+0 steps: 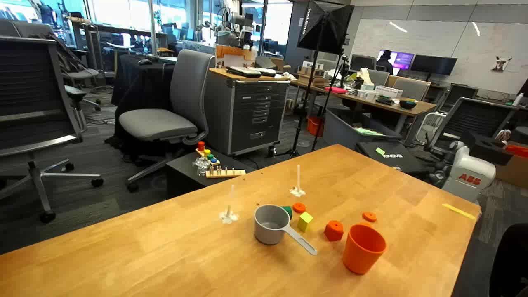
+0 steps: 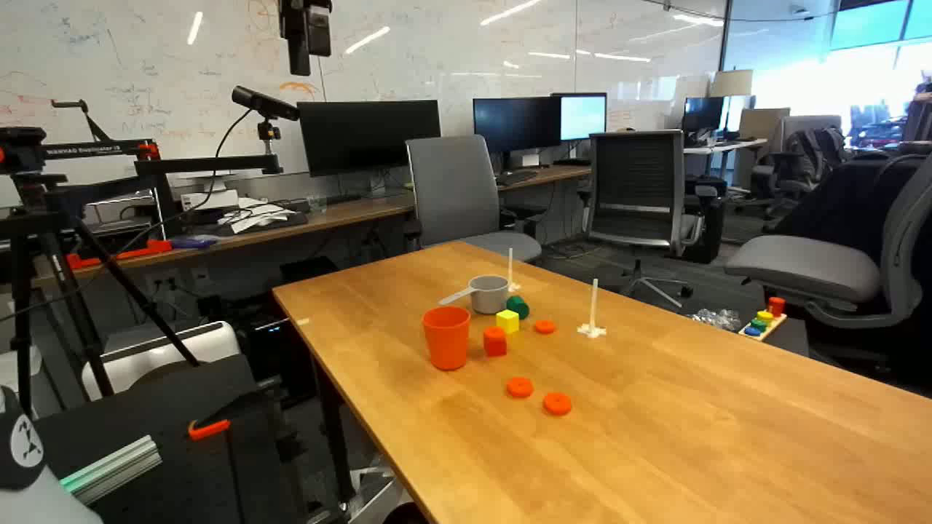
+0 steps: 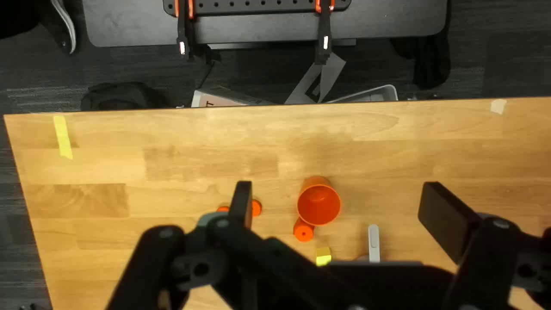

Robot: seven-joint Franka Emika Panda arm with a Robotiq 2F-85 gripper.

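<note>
My gripper stands open high above the table, its black fingers far apart with nothing between them. An orange cup (image 1: 364, 248) (image 2: 446, 339) (image 3: 318, 203) stands upright, its visible inside empty. Near it sits a grey measuring cup (image 1: 271, 228) (image 2: 489, 297), its handle (image 3: 374, 243) partly in the wrist view. Beside these lie a red-orange block (image 1: 334, 230) (image 2: 495, 341) (image 3: 303, 230), a yellow cube (image 1: 305, 221) (image 2: 507, 322) (image 3: 323, 256) and a green block (image 2: 518, 306). Orange discs (image 2: 557, 403) lie flat, apart from the cup.
Two thin upright pegs (image 1: 298, 179) (image 2: 594, 306) on white bases rise from the table (image 2: 699, 419). Yellow tape (image 3: 62, 136) marks one end. Wide stretches of tabletop are bare. A low dark box (image 1: 185, 174) beside the table holds peg toys (image 1: 225, 173).
</note>
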